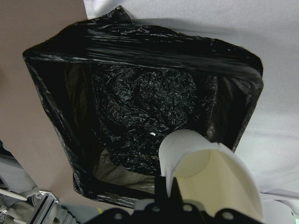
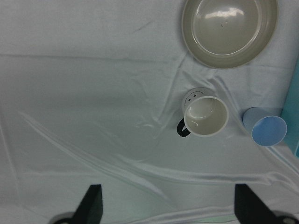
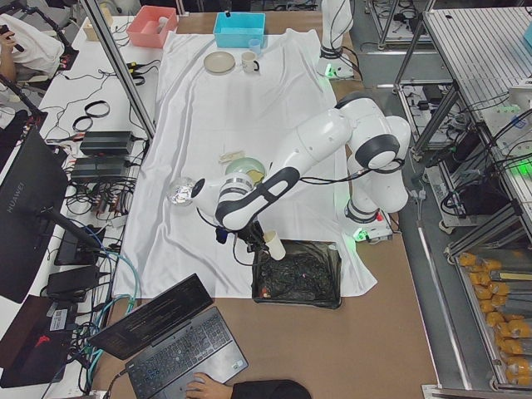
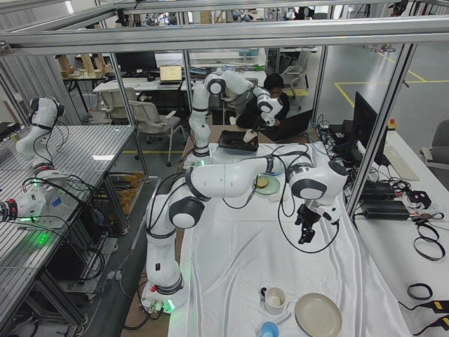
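Note:
My left gripper (image 3: 259,243) is shut on a white paper cup (image 1: 215,182), tilted over the bin lined with a black bag (image 1: 140,102); a small white scrap lies on the bag's bottom. My right gripper stands open, empty, above the white cloth. Below it in the right wrist view are a white mug (image 2: 205,116) with a black handle, a blue cup (image 2: 268,129) and a beige plate (image 2: 229,28).
A green plate (image 3: 249,166) lies mid-table, partly behind the left arm. A blue tub (image 3: 238,29) and red tub (image 3: 152,25) stand at the far end. A laptop (image 3: 174,349) sits beside the bin.

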